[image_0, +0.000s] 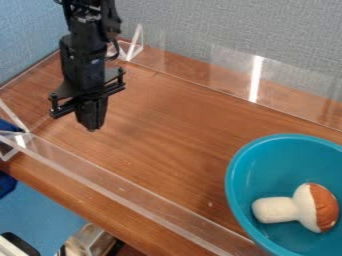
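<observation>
My black gripper (91, 118) hangs over the left part of the wooden table, pointing down; whether its fingers are open or shut is hard to make out. At the lower right, a toy mushroom (297, 208) with a white stem and brown-and-white cap lies on its side inside a teal bowl (247, 165), well apart from the gripper.
Clear plastic walls (255, 78) edge the wooden table (174, 125), with a grey panel behind. The middle of the table is bare. Dark and blue items (19, 245) lie beyond the near left edge.
</observation>
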